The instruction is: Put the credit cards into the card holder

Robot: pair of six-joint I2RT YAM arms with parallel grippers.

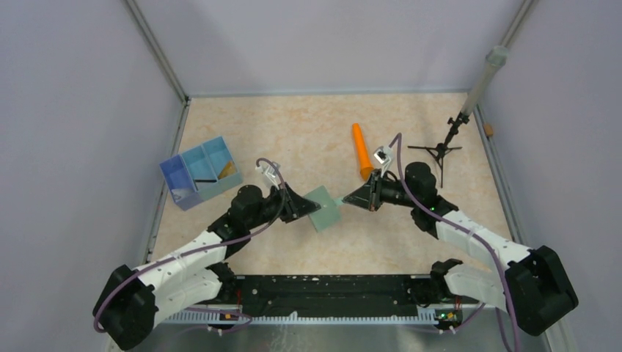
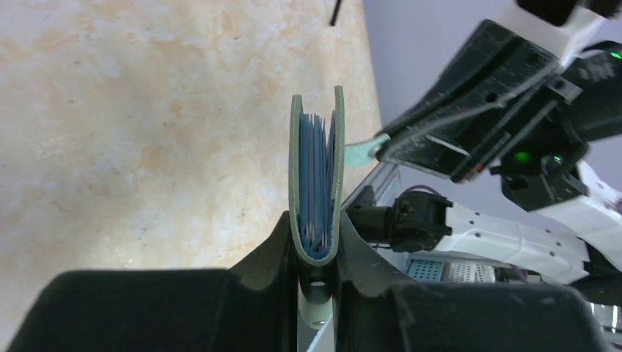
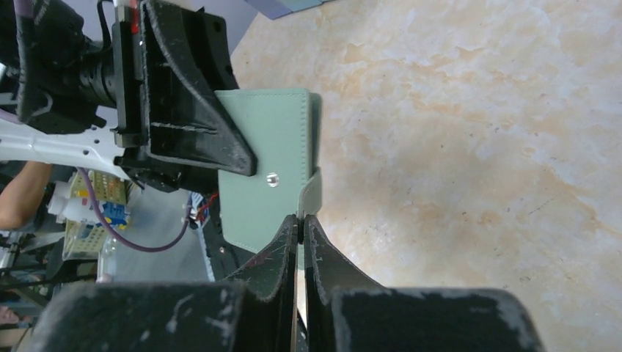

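A pale green card holder [image 1: 323, 210] hangs above the middle of the table, my left gripper [image 1: 317, 207] shut on it. In the left wrist view the holder [image 2: 335, 172] stands upright between the fingers, and blue inner sleeves [image 2: 314, 183] show between its covers. Whether any credit card is inside cannot be told. My right gripper is shut on the holder's strap [image 3: 311, 194], which sticks out from its side. A round metal snap [image 3: 273, 180] marks the holder's face.
A blue compartment box [image 1: 200, 171] with a few small items stands at the left. An orange cone [image 1: 361, 152] lies behind the right gripper, and a black-legged stand [image 1: 440, 150] is at the back right. The table's back middle is free.
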